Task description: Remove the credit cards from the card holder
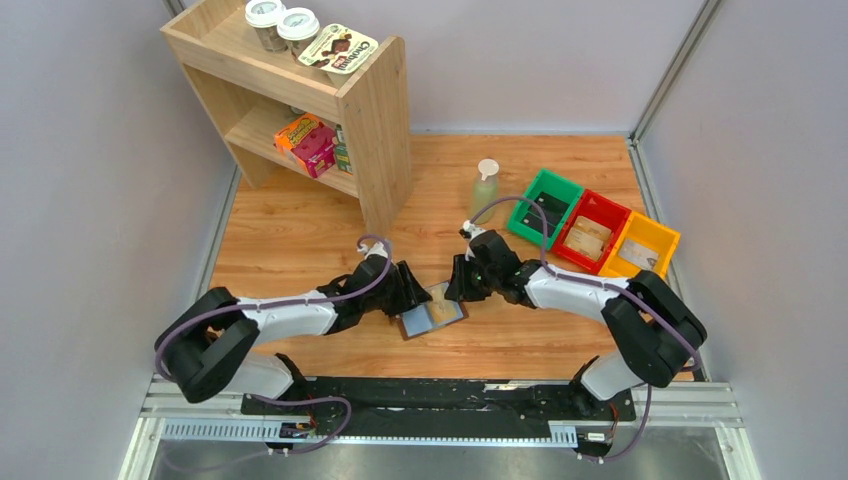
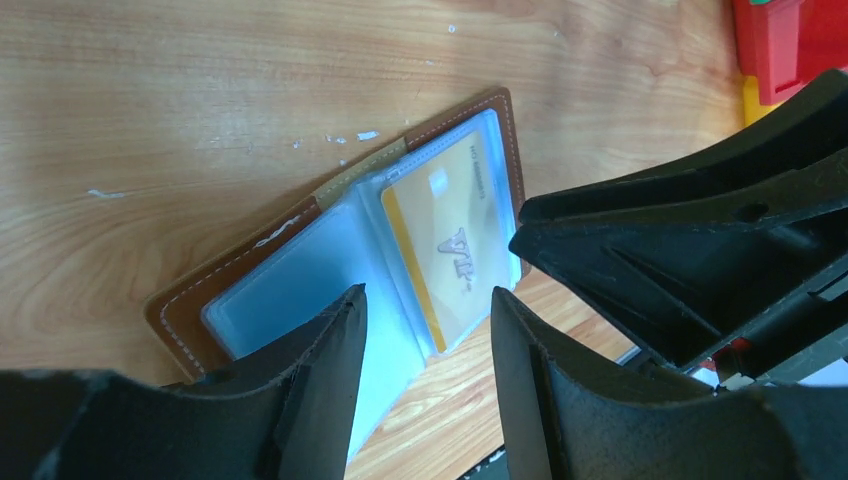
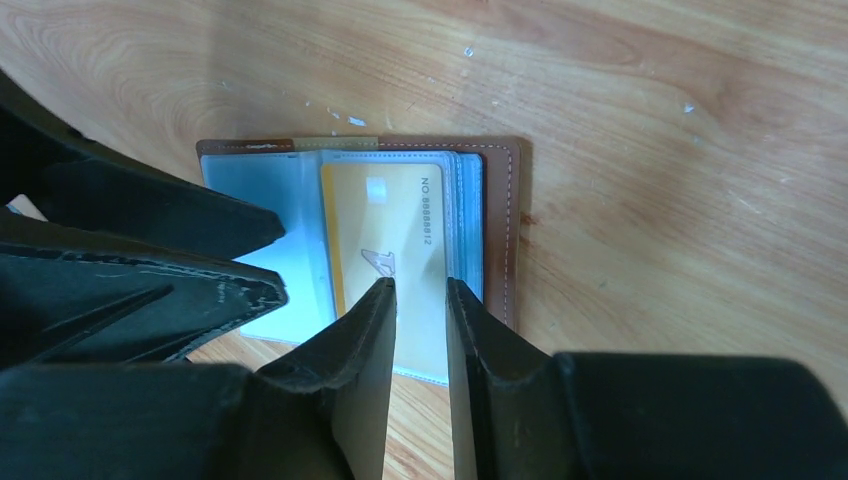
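Note:
The card holder (image 1: 409,331) lies spread open on the table between my two grippers, with a brown stitched cover and blue sleeve pages. In its right-hand sleeve sits a gold card (image 3: 400,215), partly hidden by my fingers in the right wrist view. My left gripper is open above the middle of the holder, its gap empty. Over the card's lower right side stands my right gripper, its fingers close together with a narrow gap. Whether they pinch a sleeve or card edge cannot be told.
Green (image 1: 553,182), red (image 1: 608,208) and yellow (image 1: 660,238) bins stand at the right; cards lie in the red and yellow ones. A pale bottle (image 1: 485,190) stands behind my right arm. The wooden shelf (image 1: 385,130) rises at the back left. Both grippers are very close together.

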